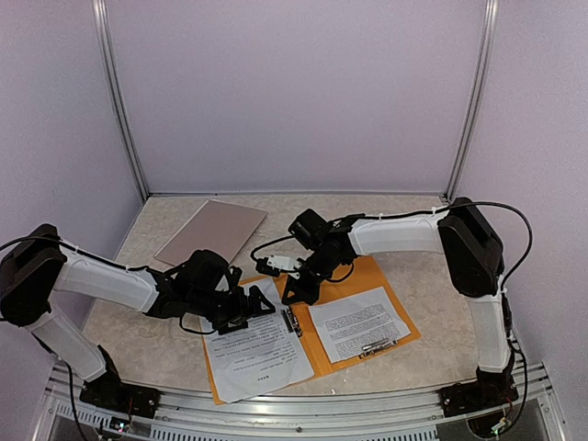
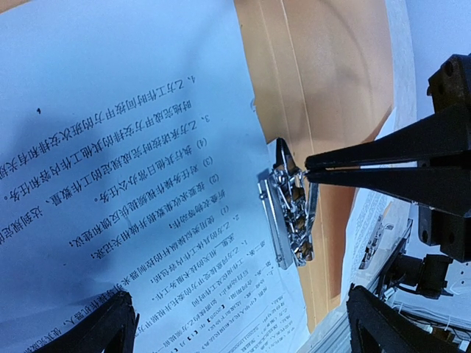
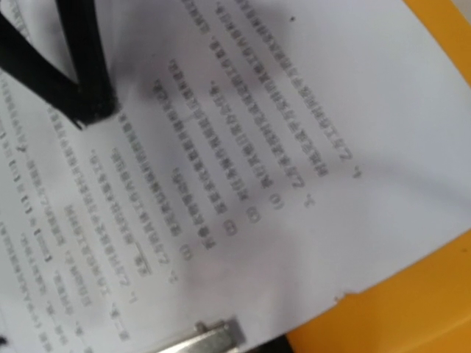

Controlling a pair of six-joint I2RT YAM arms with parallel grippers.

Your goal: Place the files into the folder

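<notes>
An orange folder [image 1: 404, 326] lies open at the front of the table, with printed sheets on both halves: the left sheet [image 1: 257, 358] and the right sheet [image 1: 358, 322], each beside a metal clip [image 2: 287, 206]. My left gripper [image 1: 248, 308] stands open over the left sheet, its dark fingertips at the bottom corners of the left wrist view. My right gripper [image 1: 290, 298] is shut, its tips at the left sheet's clip in the left wrist view, nothing else visible between them. In the right wrist view a finger of my left gripper is over the printed sheet.
A pale pinkish board [image 1: 211, 230] lies at the back left. Bare table shows at the back right and along the right side. Walls enclose the back and sides, and a metal rail runs along the front edge.
</notes>
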